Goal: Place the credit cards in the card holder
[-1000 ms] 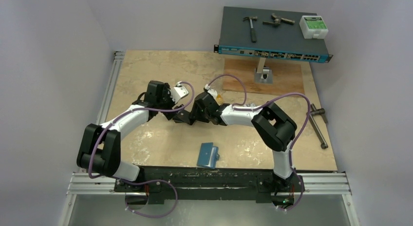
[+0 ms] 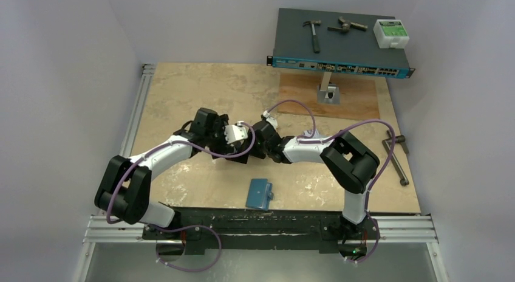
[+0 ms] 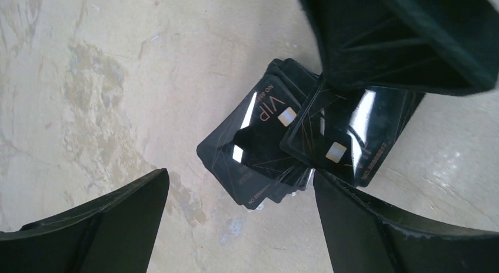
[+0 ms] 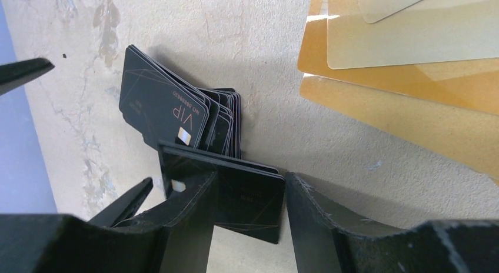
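Note:
A fanned pile of black VIP cards (image 3: pixel 259 143) lies on the table, below my left gripper. That gripper is open, its fingers wide apart with nothing clamped. Against the pile's side, a smaller stack of black cards (image 4: pixel 250 202) sits tilted, partly overlapping it. My right gripper is at this small stack; a clear gap shows between its fingers, one crossing over the cards and the other at their short edge. A blue booklet-like holder with a side clasp (image 2: pixel 259 194) lies near the table's front edge in the top view.
Orange and cream cards or sheets (image 4: pixel 400 79) lie beside the black cards. A wooden board with a metal stand (image 2: pixel 328 95) and a rack unit (image 2: pixel 340 39) are at the back right. Tools (image 2: pixel 398 163) rest at the right edge. Table around the blue holder is clear.
My left gripper has shifted right, over the black pile, hiding more of it from above. The right gripper and the small stack have moved a little right over the last second.

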